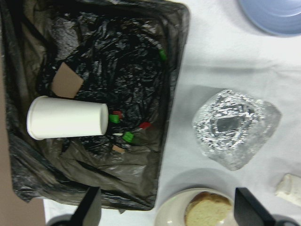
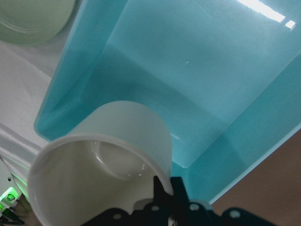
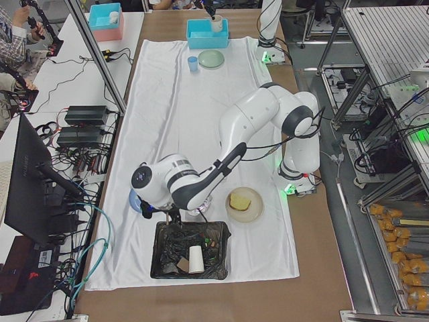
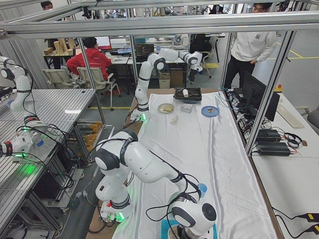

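Observation:
My left gripper stands open above a black bag-lined bin [image 3: 167, 261], in which a white cup [image 1: 66, 117] lies on its side among scraps. A crumpled foil item [image 1: 230, 127] and a blue plate [image 1: 273, 14] lie beside the bin, with a beige plate [image 3: 251, 211] holding a yellow piece of food. At the other end, my right gripper is shut on the rim of a white mug [image 2: 122, 117], over a turquoise container [image 2: 211, 61].
A green plate [image 3: 210, 56] and a blue cup [image 3: 193, 63] stand in front of the turquoise container. The middle of the white cloth is clear. A monitor and cables line the left table.

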